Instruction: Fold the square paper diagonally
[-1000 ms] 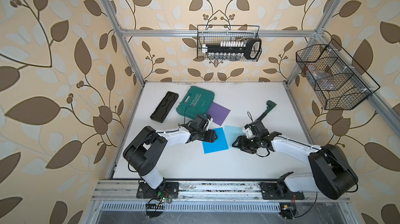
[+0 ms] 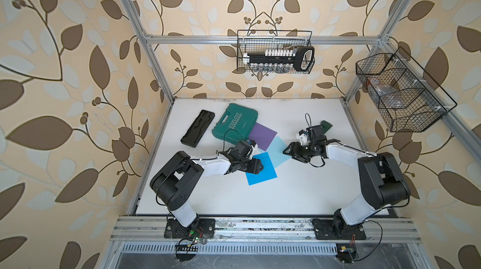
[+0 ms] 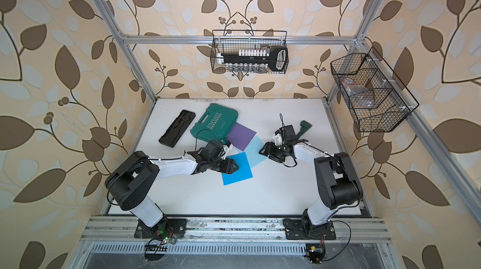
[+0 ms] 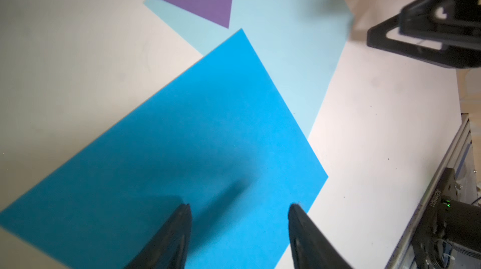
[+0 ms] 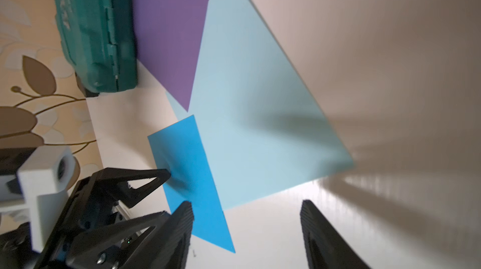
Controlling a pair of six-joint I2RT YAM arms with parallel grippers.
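Note:
A bright blue square paper (image 4: 200,128) lies flat and unfolded on the table under my left gripper, whose fingers are apart with nothing held. Its shadow falls on the paper. Behind and right of it a light blue paper (image 5: 260,108) lies partly under the blue one and a purple paper (image 5: 170,28). My right gripper hovers over the light blue paper's right edge, fingers apart and empty.
A green case (image 2: 235,121) and a black case (image 2: 197,127) lie at the back left. A dark green tool (image 3: 304,128) lies behind the right arm. The front of the table is clear.
My right gripper has moved toward the back of the table and slightly right. The left has shifted slightly. More of the light blue paper shows in the top left view.

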